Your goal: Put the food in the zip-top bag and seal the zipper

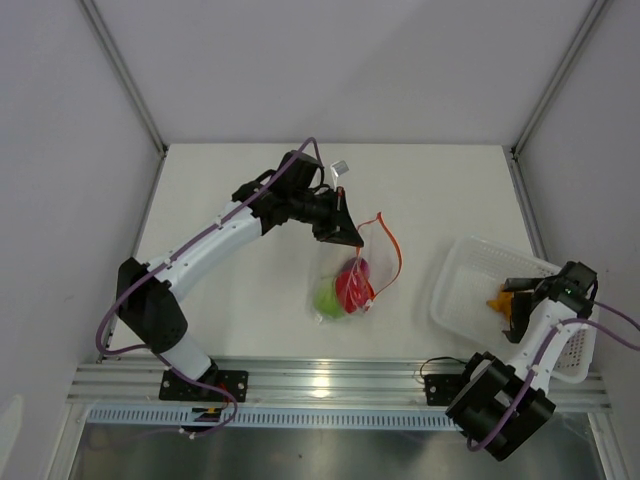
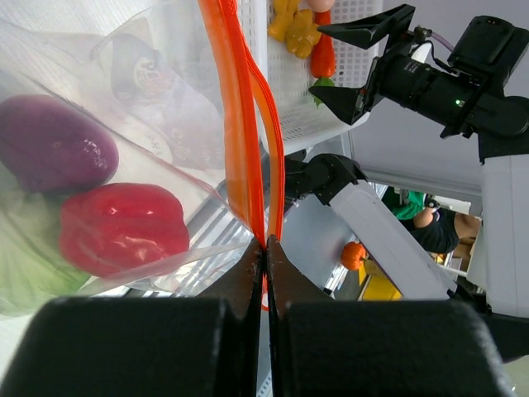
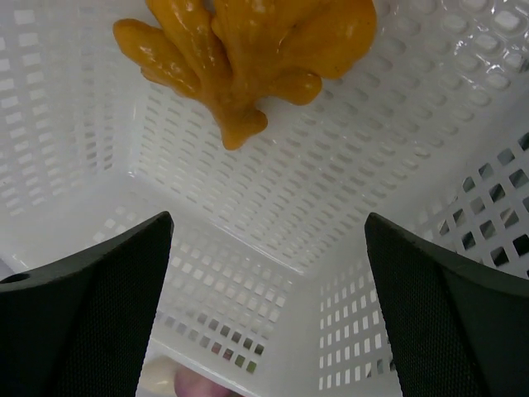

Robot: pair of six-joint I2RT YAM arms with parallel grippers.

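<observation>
The zip top bag (image 1: 340, 290) stands mid-table, holding a purple vegetable (image 2: 58, 141), a red pepper (image 2: 124, 227) and something green (image 2: 37, 256). My left gripper is shut on the bag's rim at the orange zipper. My right gripper is open, low in the white basket (image 1: 465, 290), over yellow ginger (image 3: 248, 58) with nothing between its fingers. In the left wrist view a red carrot (image 2: 322, 58) and a pink item (image 2: 319, 4) also lie in the basket.
The table (image 1: 220, 300) is clear left of the bag and behind it. The basket sits at the table's right edge, near the wall.
</observation>
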